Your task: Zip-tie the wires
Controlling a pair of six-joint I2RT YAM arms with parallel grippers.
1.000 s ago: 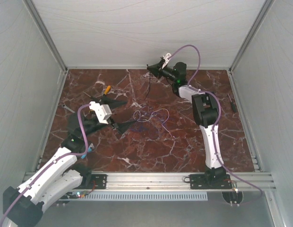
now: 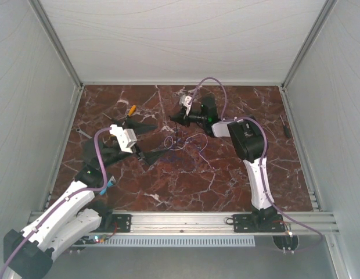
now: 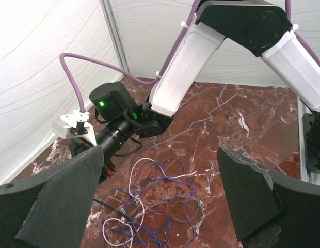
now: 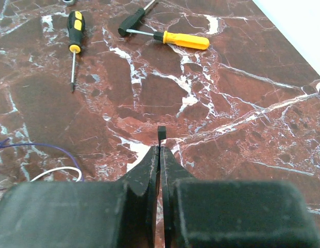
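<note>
A loose tangle of white, blue and purple wires lies on the marble table, also at the left edge of the right wrist view. My right gripper [image 2: 175,118] is shut on a thin black zip tie [image 4: 161,133], held above the table; in the top view it dangles toward the wires. My left gripper [image 2: 154,141] stands open left of the wires, its fingers wide apart in the left wrist view with nothing held between them.
Screwdrivers [image 4: 186,40] [image 4: 75,31] lie at the left of the table. A blue-handled tool [image 2: 109,183] is near the left arm's base, and another tool [image 2: 287,130] at the right edge. The near right table area is clear.
My right gripper has come down from the back of the table toward the wires, the black tie still hanging from it. The left arm has stayed put.
</note>
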